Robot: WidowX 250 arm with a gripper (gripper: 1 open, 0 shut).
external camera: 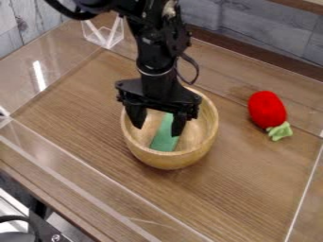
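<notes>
My black gripper (155, 108) is over a round tan bowl (192, 153) in the middle of the view, its two fingers spread apart and open, reaching down at the bowl's upper part. Inside the bowl lies an elongated green object (165, 137), partly under the gripper's right finger. Whether the fingers touch it cannot be told.
A red object with a pale green end (266, 109) lies on the wooden table (76, 123) to the right. The table's left and lower-left is clear, with an edge at the far left. A clear holder (102, 28) stands at the back left.
</notes>
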